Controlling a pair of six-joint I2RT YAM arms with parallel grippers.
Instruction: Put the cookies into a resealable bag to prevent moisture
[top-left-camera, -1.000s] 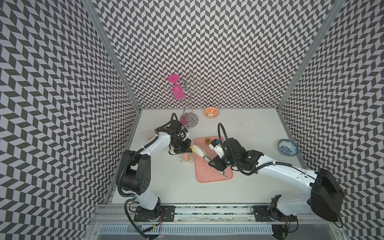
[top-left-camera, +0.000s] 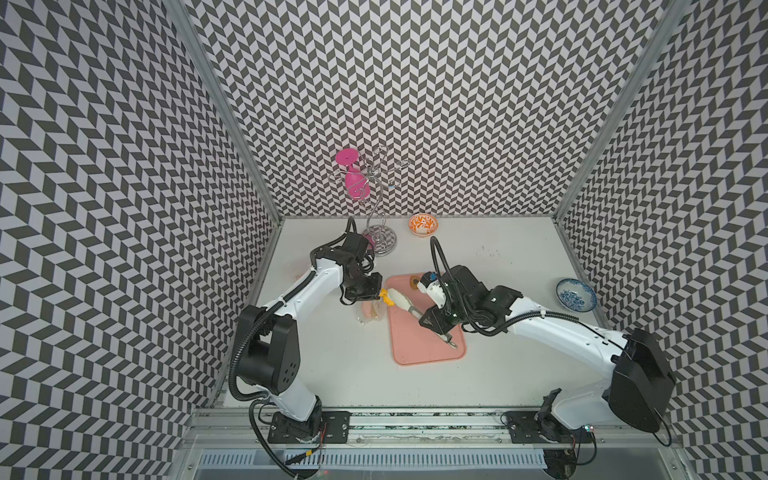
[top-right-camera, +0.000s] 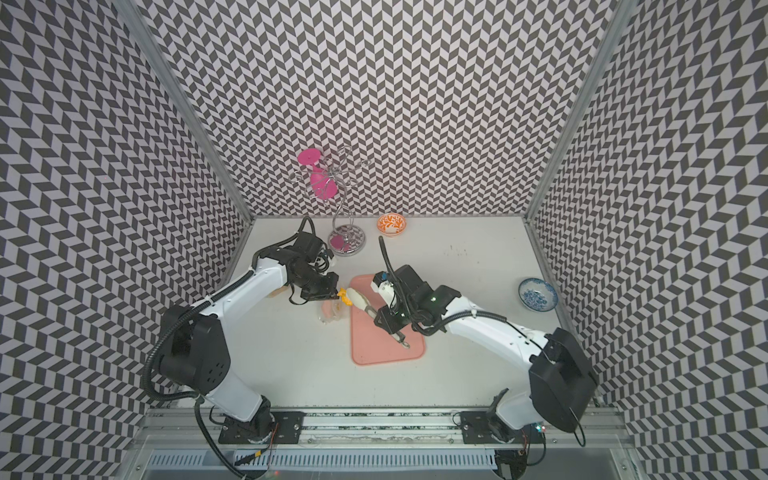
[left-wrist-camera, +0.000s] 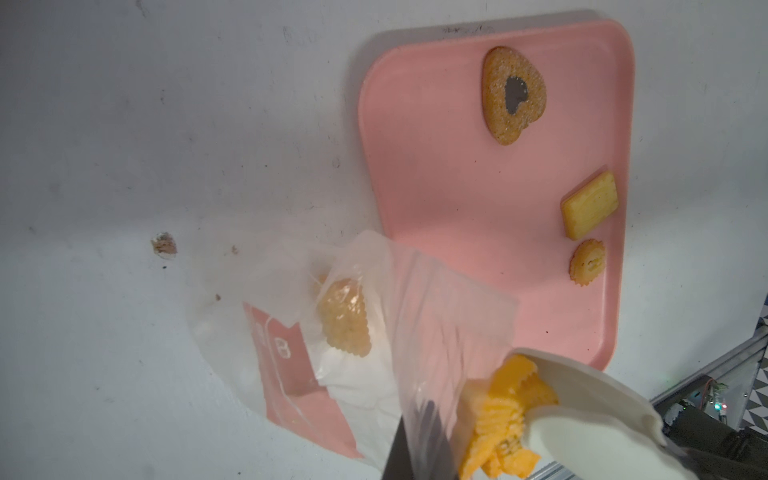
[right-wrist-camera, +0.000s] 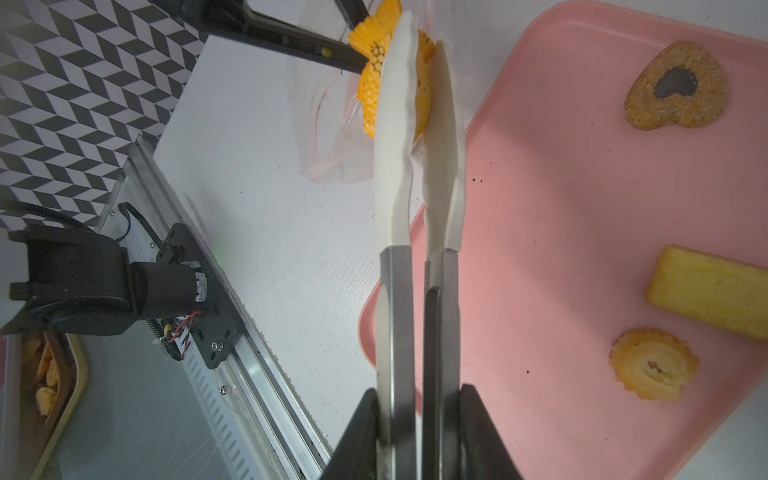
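My right gripper (top-left-camera: 436, 316) is shut on white-tipped tongs (right-wrist-camera: 394, 184), whose tips grip an orange crinkled cookie (right-wrist-camera: 369, 96) at the mouth of a clear bag (left-wrist-camera: 432, 320). My left gripper is shut, with the thin bag's edge at its fingers. A crinkled cookie (left-wrist-camera: 344, 316) shows inside the bag, lying left of the pink tray (left-wrist-camera: 480, 200). On the tray are a heart cookie (left-wrist-camera: 500, 120), a rectangular cookie (right-wrist-camera: 708, 292) and a small round cookie (right-wrist-camera: 653, 364).
A blue patterned bowl (top-left-camera: 575, 295) stands at the right, an orange bowl (top-left-camera: 423, 225) at the back, beside a metal stand (top-left-camera: 381, 240) with pink pieces. The table's back right and front are clear.
My right arm and the tongs have shifted slightly up and back, with more orange cookie showing at the tips. My left gripper has moved only slightly.
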